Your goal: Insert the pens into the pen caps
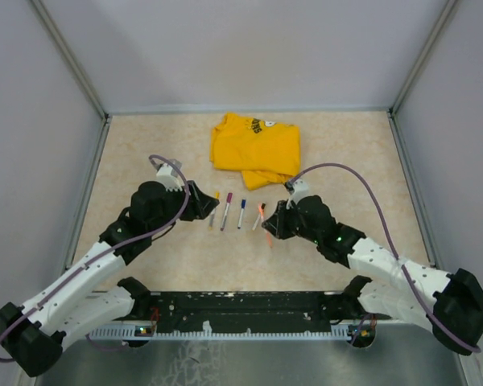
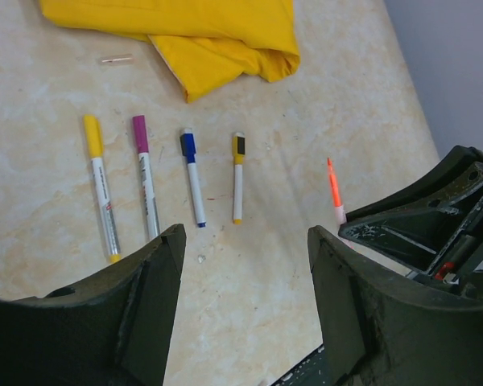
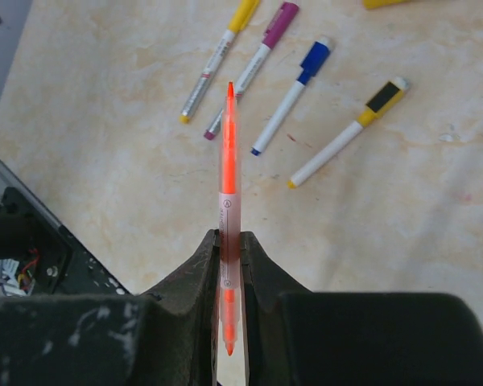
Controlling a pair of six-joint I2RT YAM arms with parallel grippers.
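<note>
My right gripper is shut on an orange pen held upright in the right wrist view, with orange showing at both ends. My left gripper hangs open above the left side of the pens, nothing between its fingers. On the table lie a yellow-capped pen, a purple-capped pen, a blue-capped pen and a shorter pen with a yellow and black cap, side by side.
A crumpled yellow cloth lies behind the pens, with a small clear piece near it in the left wrist view. The table front is clear; a dark strip runs along its edge.
</note>
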